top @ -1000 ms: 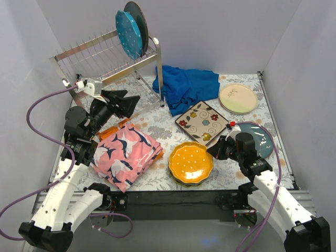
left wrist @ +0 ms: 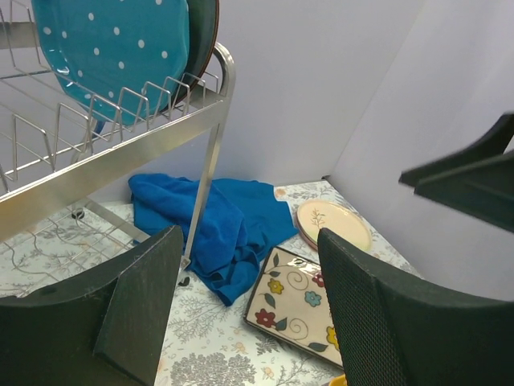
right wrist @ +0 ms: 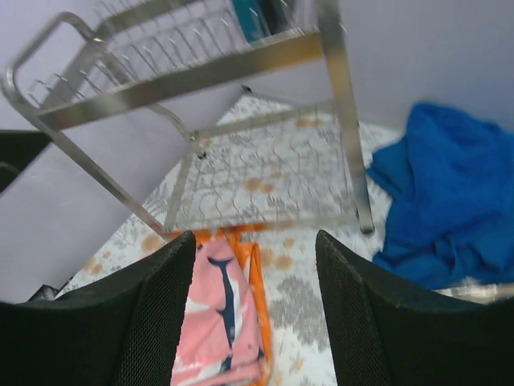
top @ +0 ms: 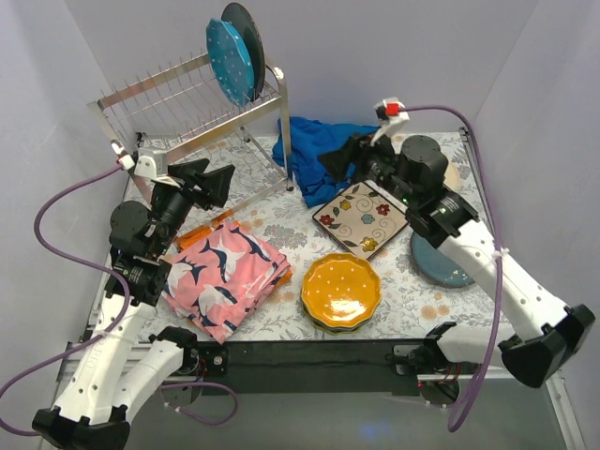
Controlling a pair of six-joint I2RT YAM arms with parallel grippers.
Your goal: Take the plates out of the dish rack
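Note:
Two plates stand upright at the right end of the dish rack (top: 220, 129): a turquoise dotted plate (top: 230, 62) and, behind it, a dark plate (top: 247, 42). My left gripper (top: 223, 186) is open and empty in front of the rack. High over the square flowered plate (top: 361, 221), my right gripper (top: 335, 163) stands open, nothing between its fingers. On the table lie a yellow plate (top: 341, 289), stacked on something greenish, a grey-blue plate (top: 439, 260) and a cream plate (left wrist: 334, 225). The right wrist view is blurred; the turquoise plate (right wrist: 250, 19) only just shows at its top.
A crumpled blue cloth (top: 323, 150) lies right of the rack's leg. The folded pink patterned cloth (top: 225, 281), with orange cloth under it, covers the left front. Rack legs and side walls bound the room.
My right arm has risen and swung up and left from beside the yellow plate, now covering most of the cream plate from above. The left gripper has shifted slightly left. The plates have not moved.

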